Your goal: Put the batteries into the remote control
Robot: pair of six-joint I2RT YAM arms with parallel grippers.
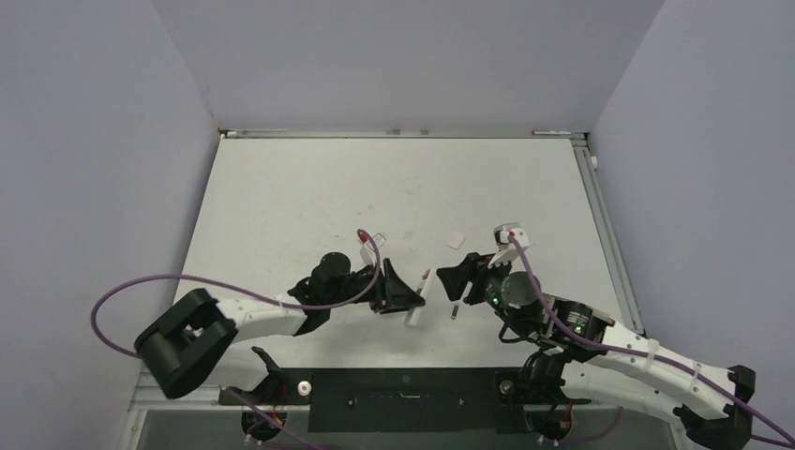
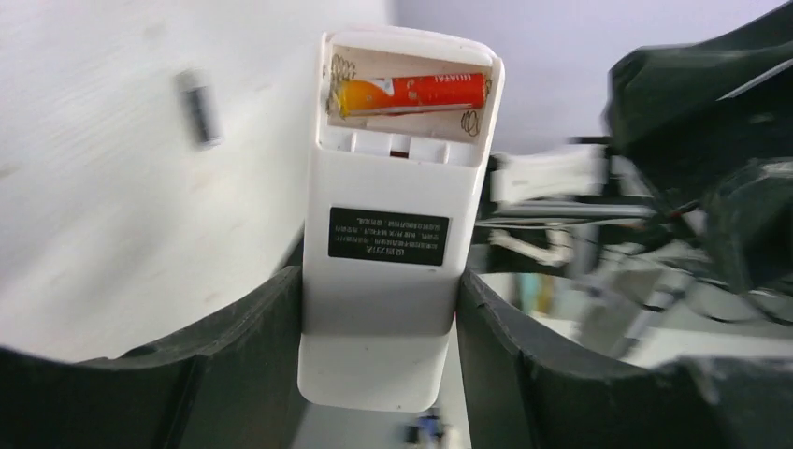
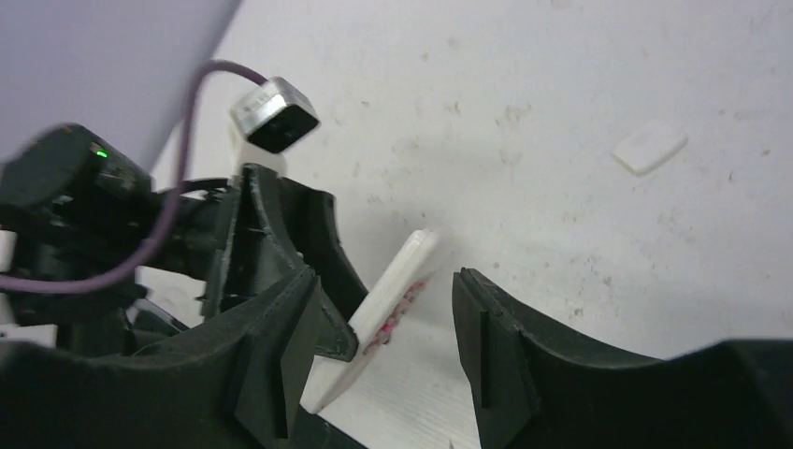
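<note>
The white remote control (image 2: 374, 299) stands upright in the left wrist view, with my left gripper shut on its sides. Its battery compartment is uncovered and holds a red and orange battery (image 2: 416, 92); a spring beside it shows bare. Seen from above, the remote (image 1: 418, 302) is tilted at the left gripper's fingertips. A dark battery with a silver end (image 1: 455, 311) lies on the table, blurred in the left wrist view. My right gripper is part open just right of the remote, nothing held between its fingers; the remote shows beyond them.
A small white piece, perhaps the remote's cover (image 3: 650, 147), lies flat on the table (image 1: 309, 187) behind the right gripper. The far half of the table is clear. The two grippers are close together near the front.
</note>
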